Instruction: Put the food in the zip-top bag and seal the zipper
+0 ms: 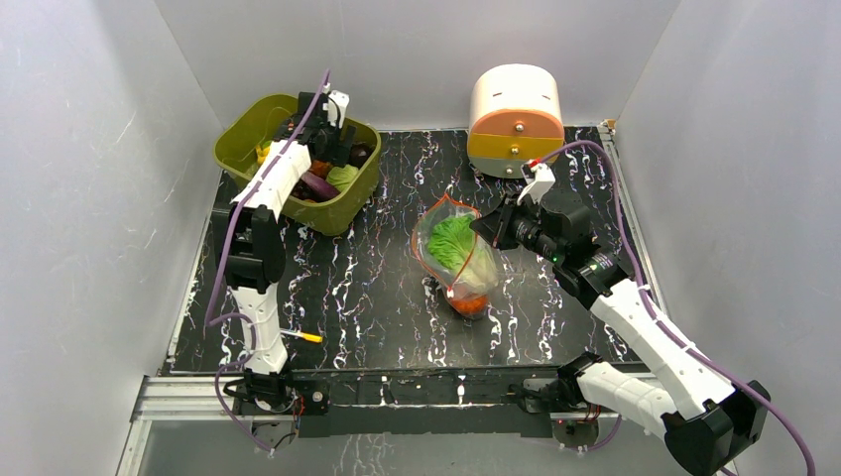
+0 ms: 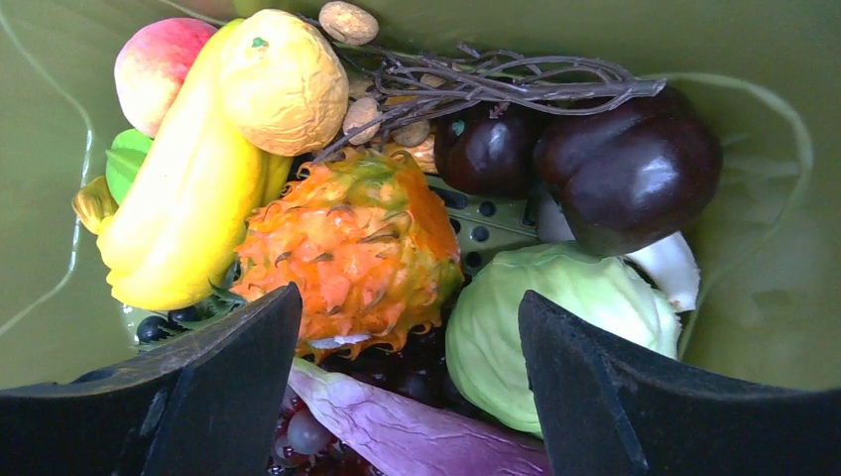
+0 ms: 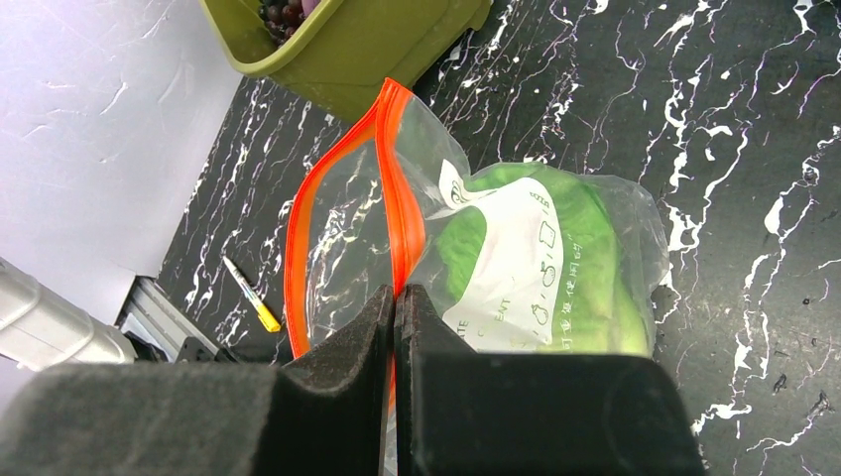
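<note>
A clear zip top bag (image 1: pixel 429 260) with an orange rim stands on the marbled table, its mouth spread. Green leafy cabbage (image 1: pixel 453 241) and something orange-red (image 1: pixel 470 304) are inside it. My right gripper is shut on the bag's orange zipper edge (image 3: pixel 401 208). Over the green bin, my left gripper points down, open, with nothing held. Below and between its fingers lie a spiky orange horned melon (image 2: pixel 352 248), a pale green cabbage (image 2: pixel 526 327) and a purple eggplant (image 2: pixel 417 421).
The green bin (image 1: pixel 349 203) also holds bananas (image 2: pixel 183 188), dark round eggplants (image 2: pixel 635 164) and twigs (image 2: pixel 555 89). A marker (image 1: pixel 307 337) lies at front left. A drawer box (image 1: pixel 516 114) stands at the back. Table between bin and bag is clear.
</note>
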